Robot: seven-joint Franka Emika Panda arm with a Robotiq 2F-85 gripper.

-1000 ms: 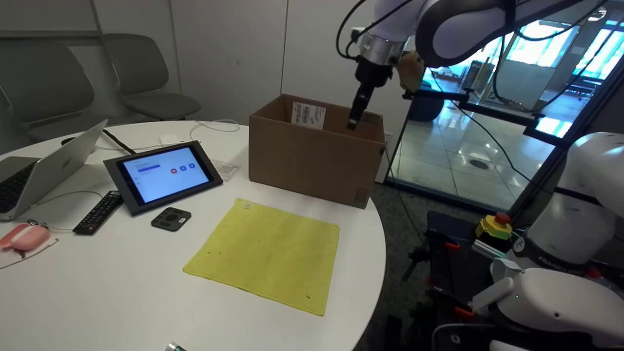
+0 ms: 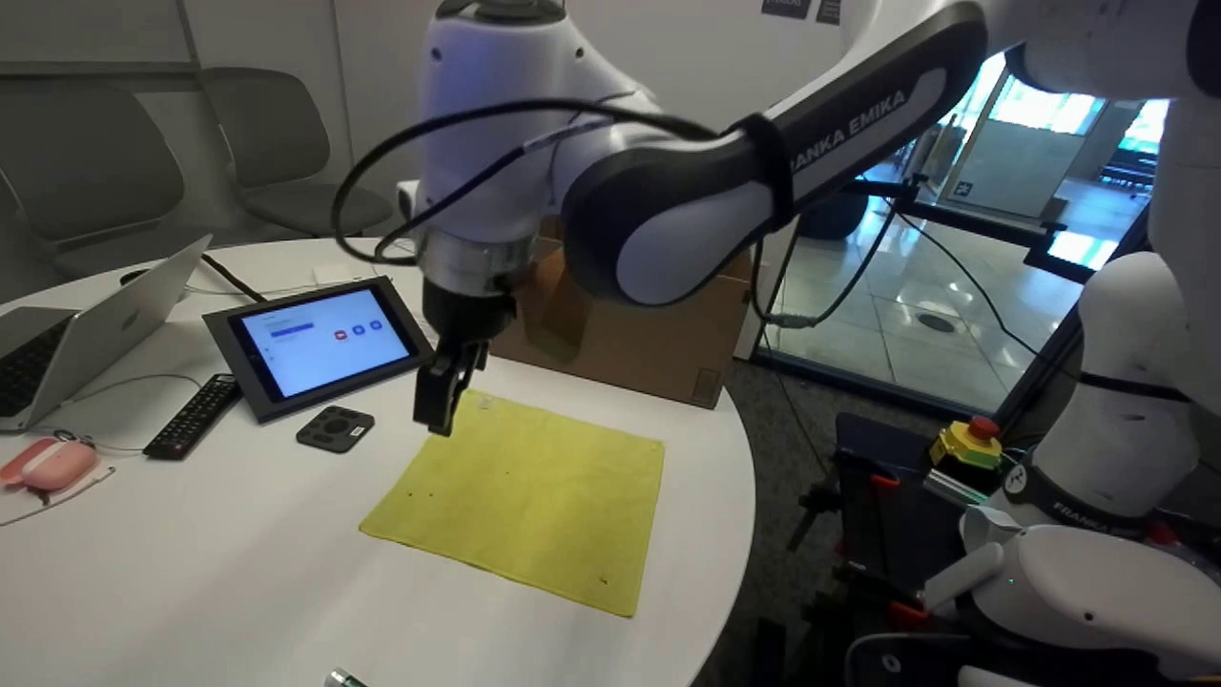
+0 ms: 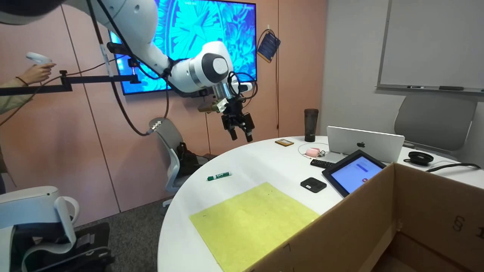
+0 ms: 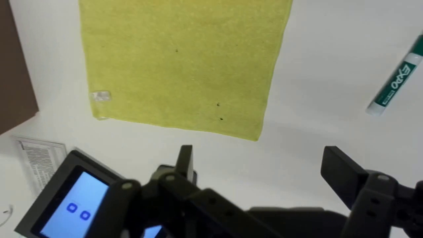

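Observation:
My gripper stands open above the table, its two fingers well apart and nothing between them. Below and ahead of it in the wrist view lies a flat yellow cloth [image 4: 178, 67] with a few dark specks and a small pale tag at one corner. A green Expo marker [image 4: 396, 81] rests on the bare table to the cloth's right there. Exterior view 2 shows the whole marker [image 3: 219, 176] beside the cloth [image 3: 258, 222], clear of it. Only the marker's tip [image 2: 341, 679] shows at the bottom edge of exterior view 1.
An open cardboard box [image 3: 435, 199] stands beside the cloth; in exterior view 1 the arm partly covers it. A tablet [image 2: 326, 343], black puck-like device [image 2: 335, 428], remote [image 2: 195, 416], laptop [image 2: 109, 326] and pink case [image 2: 57, 465] occupy one side. The table's front is largely clear.
In exterior view 1 my arm has moved left and lower, from above the cardboard box to near the cloth's far-left corner. The cloth and the table items stay where they were.

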